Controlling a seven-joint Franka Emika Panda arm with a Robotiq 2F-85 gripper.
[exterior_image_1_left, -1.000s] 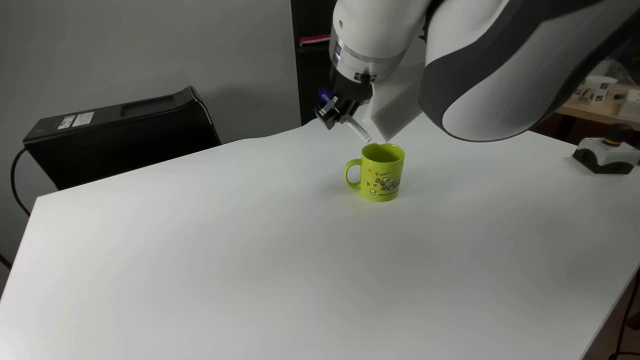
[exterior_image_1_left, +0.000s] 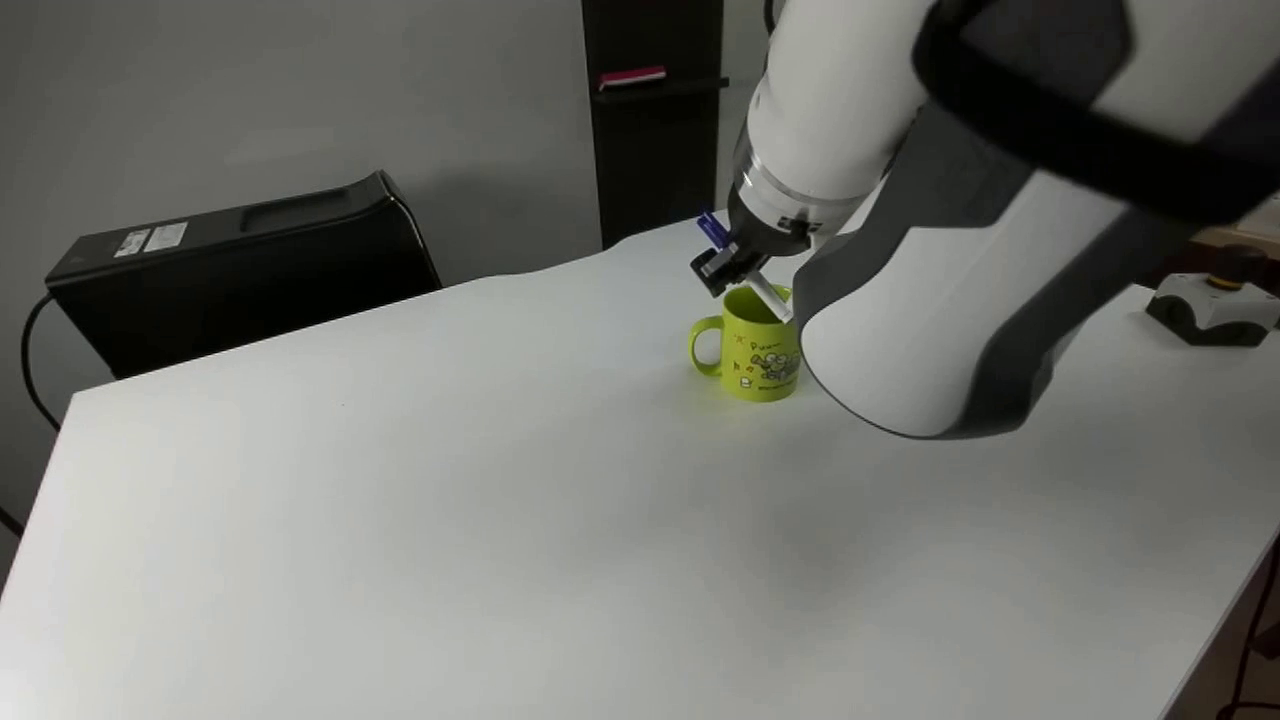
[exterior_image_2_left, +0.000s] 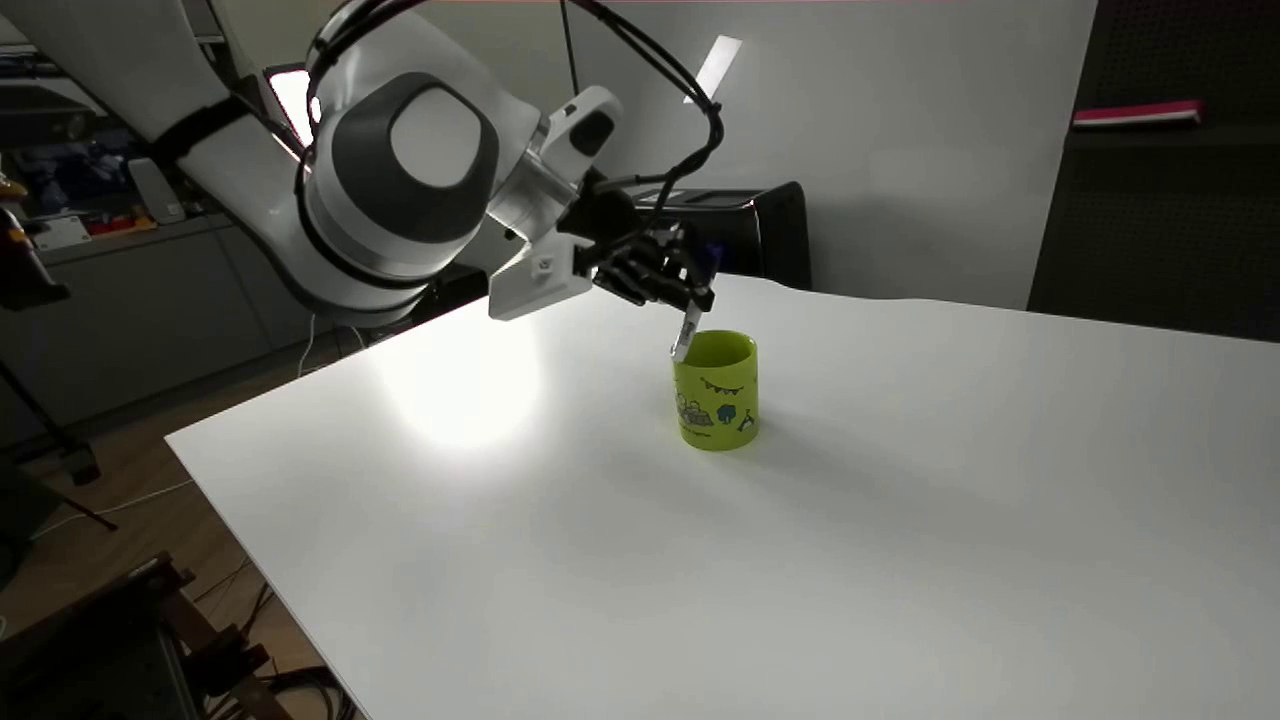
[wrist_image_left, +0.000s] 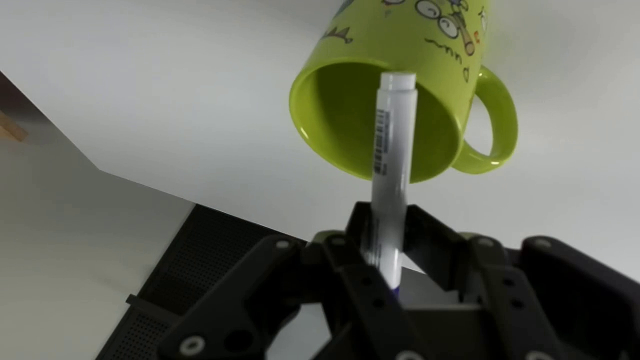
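Observation:
A yellow-green mug (exterior_image_1_left: 758, 360) with printed drawings stands upright on the white table, its handle to the left in exterior view 1. My gripper is shut on a white marker (wrist_image_left: 394, 138) with a blue end. The marker is tilted, and its white end overlaps the mug's opening in the wrist view. In exterior view 2 the marker (exterior_image_2_left: 686, 332) slants down to the near left rim of the mug (exterior_image_2_left: 717, 402). Whether it touches the rim or reaches inside I cannot tell. The gripper (exterior_image_1_left: 723, 266) is above the mug, a little to one side.
A long black box-shaped device (exterior_image_1_left: 252, 264) stands behind the table's far edge. At the right a white and black device with a knob (exterior_image_1_left: 1214, 306) sits on the table. The tabletop (exterior_image_1_left: 420, 516) around the mug is otherwise bare.
In exterior view 1 the gripper and marker have moved right and slightly down, bringing the marker's white end to the mug's opening. The arm now hides the mug's right side. The mug has not moved.

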